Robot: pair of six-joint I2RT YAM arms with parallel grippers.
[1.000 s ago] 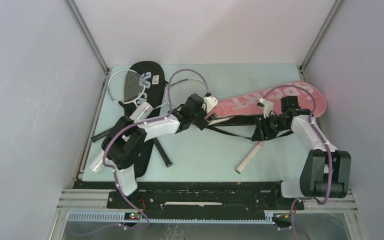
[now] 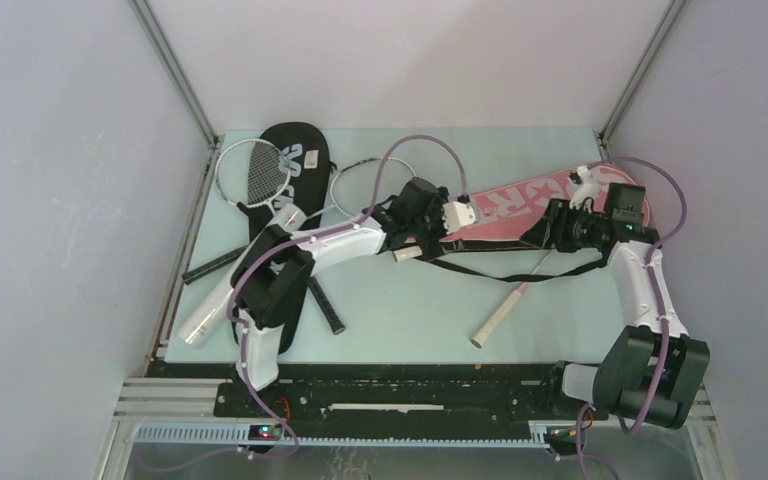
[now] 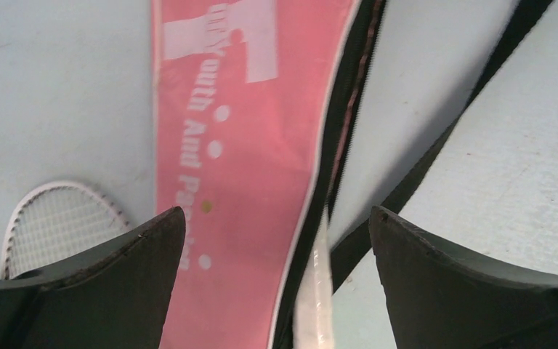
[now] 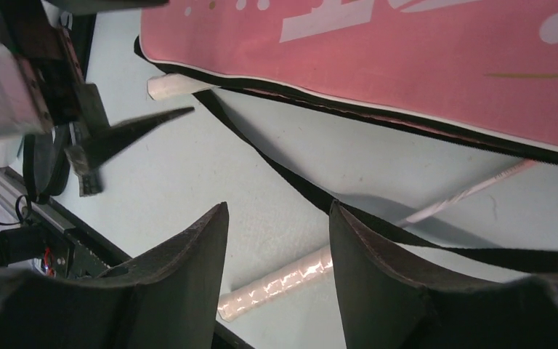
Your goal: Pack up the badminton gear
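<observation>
A pink racket bag (image 2: 505, 212) lies flat at the right back, its long zipped edge towards the front. From its left end sticks a pale handle (image 4: 174, 86). A second racket's pale handle (image 2: 497, 320) lies in front, its thin shaft (image 4: 472, 193) running across the black strap (image 4: 290, 174) to the bag's edge. Above the bag's left part, my left gripper is open and empty. My right gripper stands apart-fingered over the strap and handle, near the bag's front edge; nothing is visibly held.
On the left lie a black racket bag (image 2: 305, 190), a white racket (image 2: 218, 178), a white shuttlecock tube (image 2: 203, 322) and dark handles (image 2: 326, 306). Another racket's head (image 2: 343, 180) rests at the back middle. The front middle of the table is clear.
Both grippers have moved right, the left one now over the bag and the right one farther along its edge. The bag's opening, which looked wider earlier, now looks narrow.
</observation>
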